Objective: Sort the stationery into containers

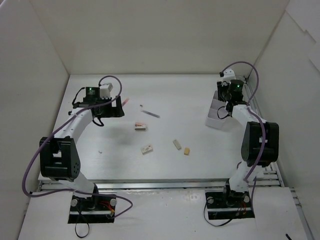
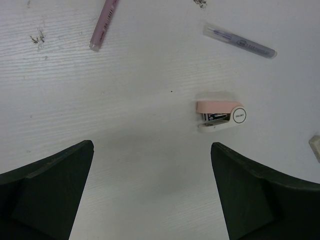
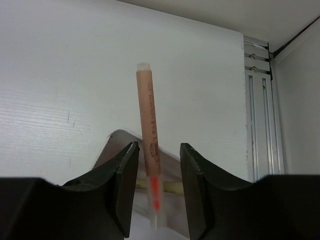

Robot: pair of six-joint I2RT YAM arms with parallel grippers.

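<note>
My right gripper is part open over the white compartment container (image 1: pixel 216 120). An orange pen (image 3: pixel 148 115) stands out between its fingertips above a compartment, where a yellowish item lies; whether the fingers touch the pen is unclear. My left gripper hangs open and empty over the table. Below it are a pink pen (image 2: pixel 104 25), a pen in a clear sleeve (image 2: pixel 240 40) and a pink-and-white stapler (image 2: pixel 220 114).
In the middle front lie a white block (image 1: pixel 147 149), a grey-beige block (image 1: pixel 177 144) and a small yellow piece (image 1: pixel 186 151). Walls bound the table at back and sides; its centre back is clear.
</note>
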